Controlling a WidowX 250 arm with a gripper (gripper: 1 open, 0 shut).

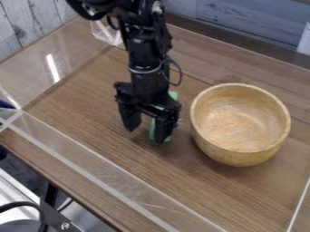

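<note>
My black gripper [148,116] hangs from the top of the camera view over the table, its tips low around a green object [162,125]. The object is mostly covered by the gripper, with parts showing at its right side. Whether the fingers hold it is hard to tell.
A round wooden bowl [237,123] sits just right of the gripper. Bare tabletop [85,136] lies to the left and in front. Dark cables are at the bottom left edge.
</note>
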